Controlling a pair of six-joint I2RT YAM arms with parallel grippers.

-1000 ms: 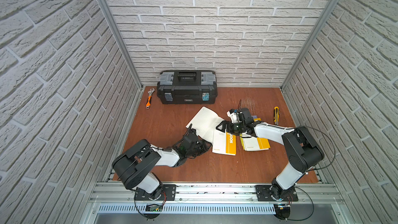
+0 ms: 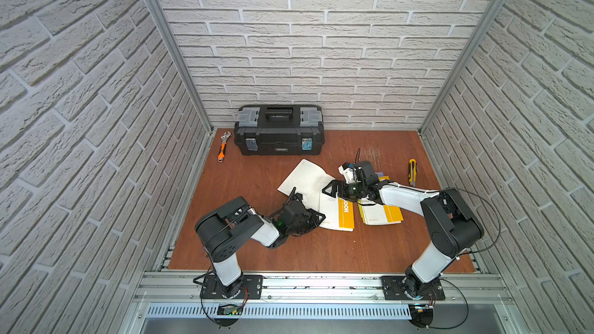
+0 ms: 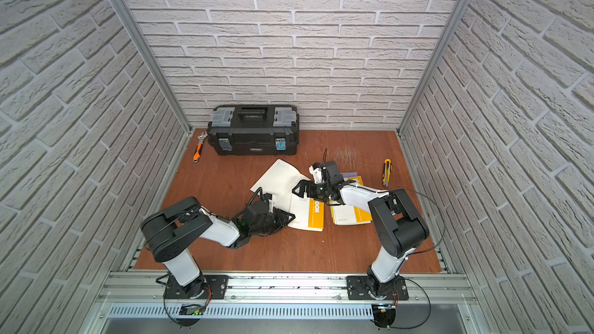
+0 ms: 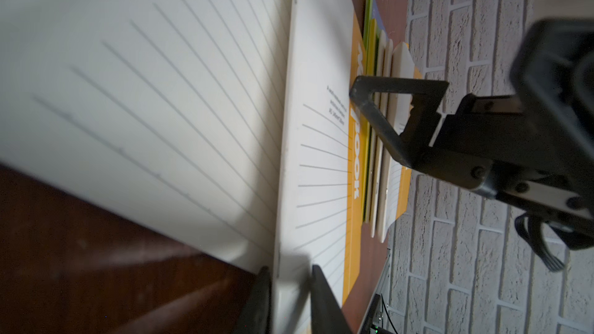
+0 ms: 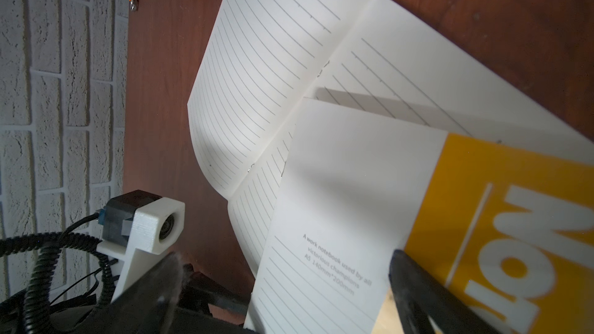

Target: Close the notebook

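An open notebook (image 2: 300, 176) lies with lined pages flat. On its right part rests a closed notebook (image 3: 307, 215) with a white and yellow cover marked "NOTEBOOK". My left gripper is low at that cover's left edge, fingers part open either side of the edge in the left wrist view; whether they grip it I cannot tell. My right gripper is open over the yellow-covered notebook, nothing seen held between its blurred fingers.
A stack of notebooks (image 2: 383, 213) lies to the right, a yellow utility knife (image 2: 412, 172) beyond it. A black toolbox (image 2: 278, 133) stands at the back, an orange-handled wrench (image 2: 221, 151) to its left. The table's left side is clear.
My left gripper and arm have moved right, onto the edge of the yellow-covered notebook. The right arm has not visibly moved.
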